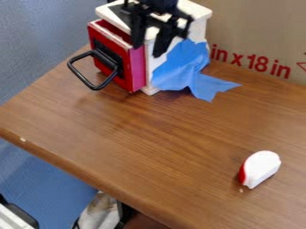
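My black gripper (152,28) is over the white-topped toy appliance (191,17) at the top, blurred, its fingers pointing down; whether it is open or shut is unclear. The appliance has a red front (106,43) with a black loop handle (89,80) sticking out to the left. A blue cloth (182,68) is draped at the appliance's right side and onto the table. A small white-and-red object (260,168) lies at the lower right of the table.
The wooden table (143,152) is mostly clear in the middle and front. A cardboard box (263,36) stands at the back right. The table's left edge borders a blue-grey floor area.
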